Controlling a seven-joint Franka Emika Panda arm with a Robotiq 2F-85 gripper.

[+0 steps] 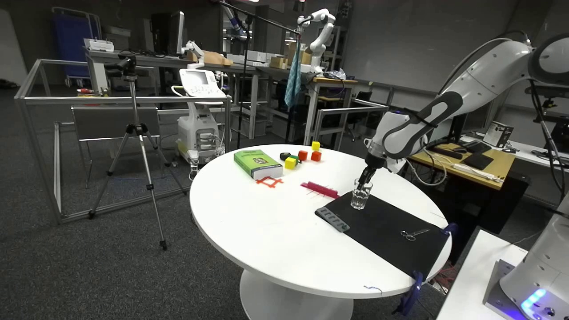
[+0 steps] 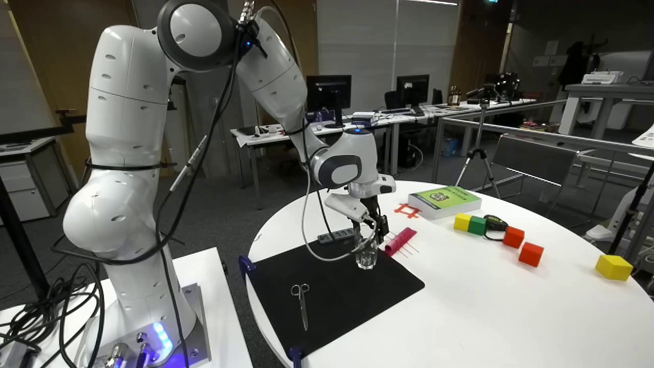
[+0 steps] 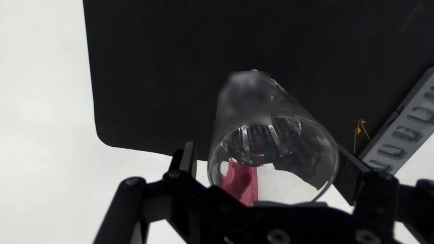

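Observation:
A clear drinking glass (image 1: 358,199) stands upright on the black mat (image 2: 331,300), near the mat's edge. Seen from above, its round rim (image 3: 336,162) opens between the two fingers of my gripper. The left finger (image 3: 187,156) and the right finger (image 3: 348,175) are spread wide; a gap shows between the left one and the glass, while contact on the right I cannot tell. In exterior view 2 the glass (image 2: 366,256) is partly covered by the gripper and a cable.
Scissors (image 2: 300,300) lie on the mat. Beside the glass are a grey pill box (image 1: 333,219) and a pink-red roll with thin sticks (image 1: 320,189). A green book (image 1: 258,163) and several coloured blocks stand farther off. The table's (image 1: 256,224) near left is bare.

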